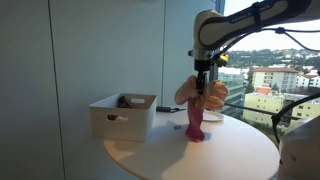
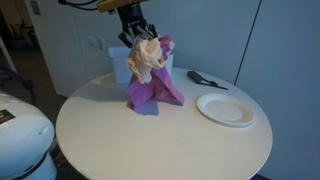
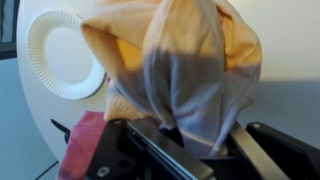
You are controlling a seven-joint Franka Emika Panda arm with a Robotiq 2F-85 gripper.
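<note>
My gripper [image 1: 203, 82] is shut on a bunched peach-orange cloth [image 1: 212, 97], which hangs in folds from the fingers. A pink-purple cloth [image 1: 195, 124] dangles beneath it, its lower end close to or touching the table; whether the fingers pinch this one too is hidden. In the second exterior view the peach cloth [image 2: 147, 58] partly covers the gripper's tips, with the purple cloth [image 2: 155, 92] spread below. Peach folds [image 3: 185, 60] fill the middle of the wrist view, and the pink cloth [image 3: 82, 145] shows at lower left.
A white bin [image 1: 123, 118] with something dark inside stands on the round white table [image 1: 170, 160], left of the cloths. A white plate [image 2: 226, 110] and a black utensil [image 2: 206, 80] lie on the table. Its front part is bare.
</note>
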